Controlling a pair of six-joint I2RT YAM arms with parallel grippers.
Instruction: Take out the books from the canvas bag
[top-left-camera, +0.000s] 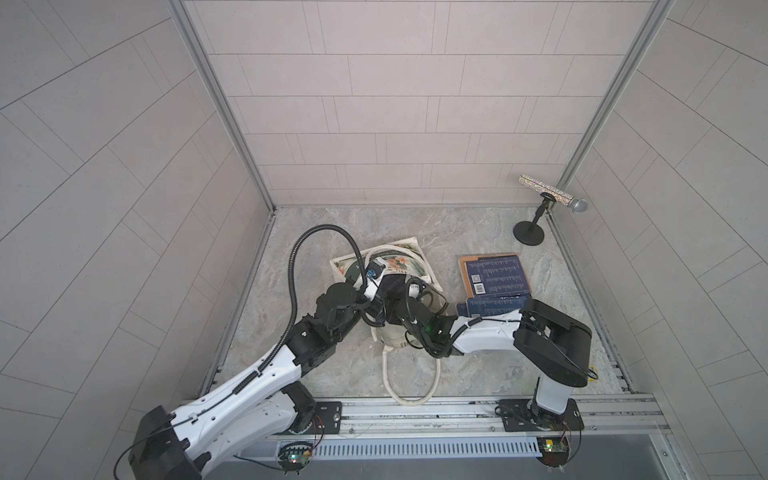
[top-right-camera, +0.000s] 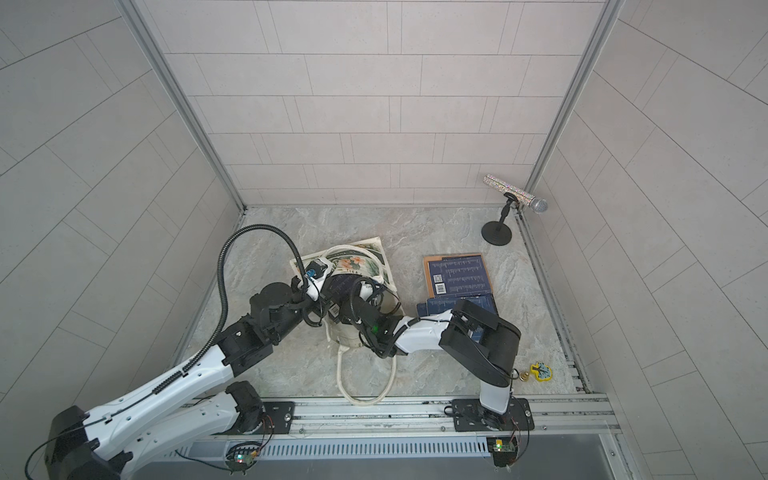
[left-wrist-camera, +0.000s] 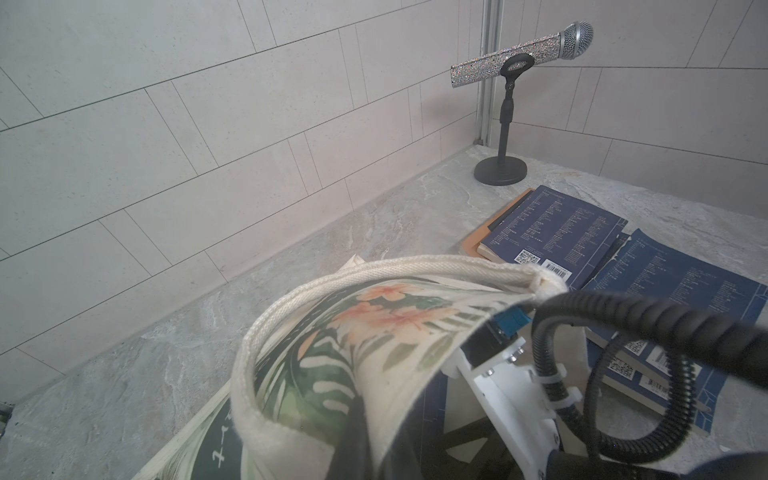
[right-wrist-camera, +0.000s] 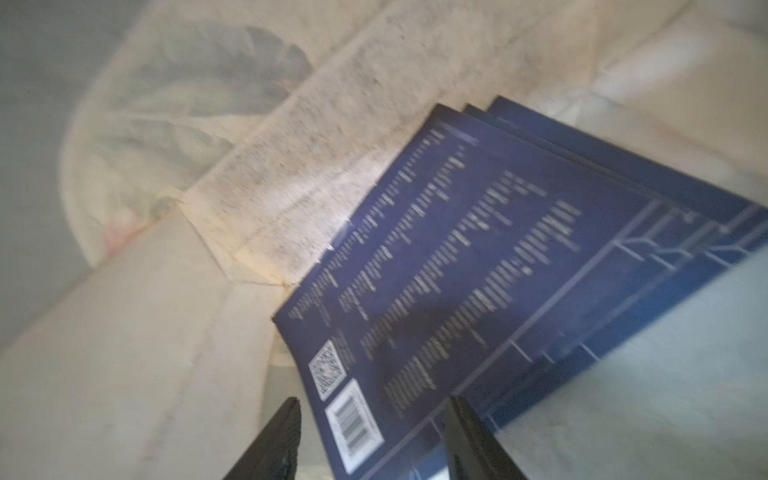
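Note:
The canvas bag (top-left-camera: 397, 340), cream with a floral print, stands mid-table with its mouth held open. In the left wrist view my left gripper is shut on the bag's floral rim, with thin canvas between its fingers. My right gripper reaches inside the bag, open. Its fingers (right-wrist-camera: 276, 440) stand apart over the barcode corner of a stack of dark blue books (right-wrist-camera: 448, 296), resting against the bag's inner wall; nothing looks gripped. More blue books (top-left-camera: 500, 276) lie outside, some stacked, on the table to the right.
A microphone on a black stand (top-left-camera: 529, 232) is at the back right corner. A small yellow item (top-right-camera: 541, 371) lies near the right front edge. The bag's handle loop (top-left-camera: 412, 400) drapes toward the front rail. Bare table shows on the left and behind the outside books.

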